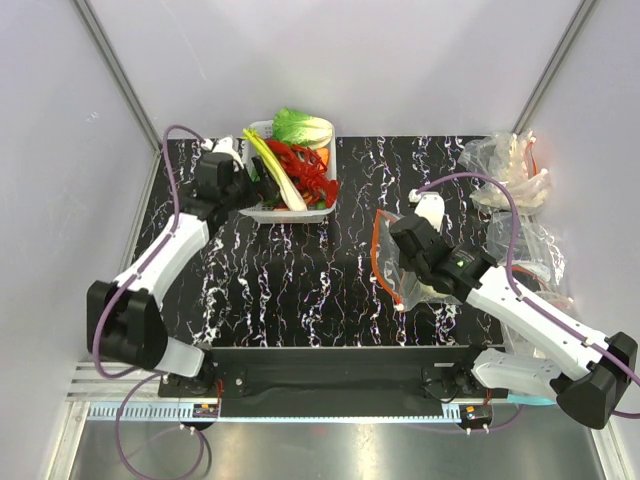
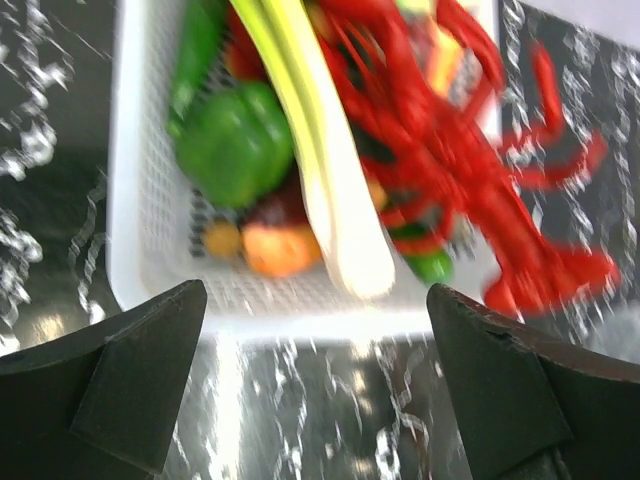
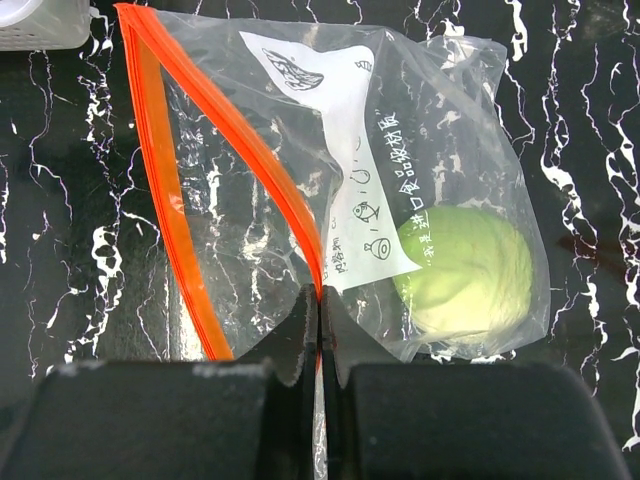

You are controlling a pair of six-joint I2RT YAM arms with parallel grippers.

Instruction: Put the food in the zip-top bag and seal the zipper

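In the left wrist view my left gripper is open above the near edge of the white basket (image 2: 125, 230), nothing between its fingers. Below it lie a pale leek-like stalk (image 2: 350, 225), a red lobster (image 2: 450, 155) and a green pepper (image 2: 235, 145). My right gripper is shut on the orange zipper edge of the clear zip top bag (image 3: 250, 215), whose mouth gapes to the left. Inside the bag's far right end sits a round pale green cabbage (image 3: 465, 275). A leafy green cabbage (image 1: 302, 128) tops the basket in the top view.
Several other plastic bags (image 1: 505, 170) lie along the right edge, some with contents. Between basket and held bag, the black marbled table (image 1: 285, 285) is bare.
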